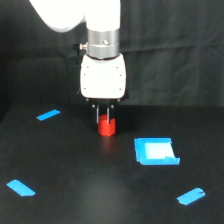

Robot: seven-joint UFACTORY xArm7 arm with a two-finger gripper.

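Observation:
A red object (106, 127) stands on the black table in the middle of the camera view. My gripper (106, 112) hangs pointing down from the white arm, its fingers at or just above the red object's top. Whether it is open or shut on the object is hard to tell.
A blue square (146, 153) with a white inside lies to the right. Blue tape strips (21, 188) mark the front left, back left and front right. The rest of the dark table is clear.

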